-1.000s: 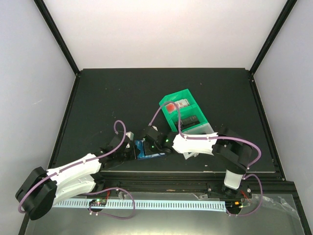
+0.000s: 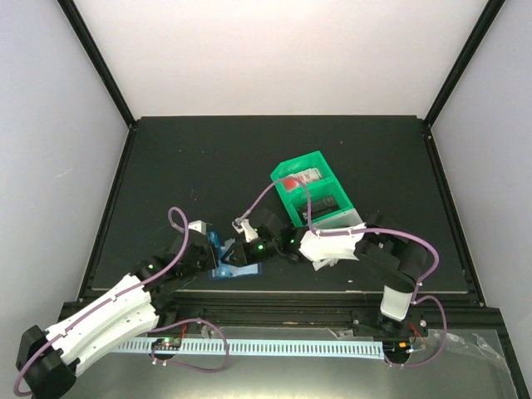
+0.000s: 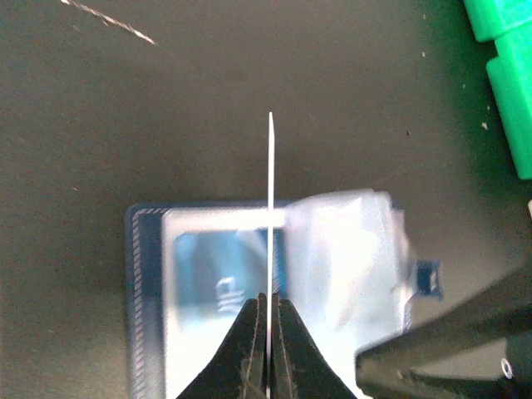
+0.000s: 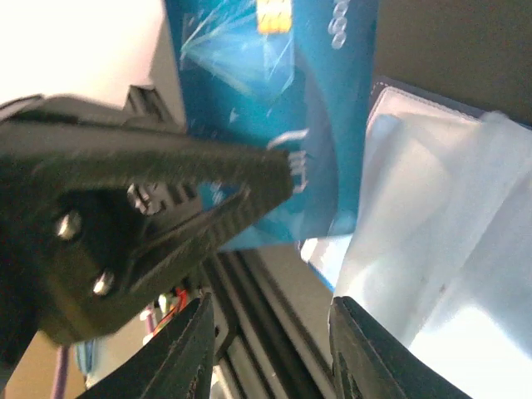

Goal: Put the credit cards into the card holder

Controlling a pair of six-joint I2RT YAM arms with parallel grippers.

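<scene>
A thin blue card is upright, with the dark fingers of my left gripper shut on it; its edge is a pale line in the left wrist view. Below it the card holder (image 3: 146, 291) lies opened on the dark table, blue-edged, with white pages and clear sleeves (image 4: 449, 216). The card stands over the sleeve area, and I cannot tell whether its lower edge is inside a sleeve. My right gripper is open beside the holder, nothing between its fingertips. From above, both grippers partly cover the holder (image 2: 243, 270).
Right of the grippers sits a green divided box (image 2: 324, 189) with small items in it, close to the right forearm. Pale pieces show beside that arm. The table's back and left areas are clear.
Both grippers have shifted left, the left arm drawing back toward the lower left. The holder's visible part also lies farther left than before. The green box has stayed put.
</scene>
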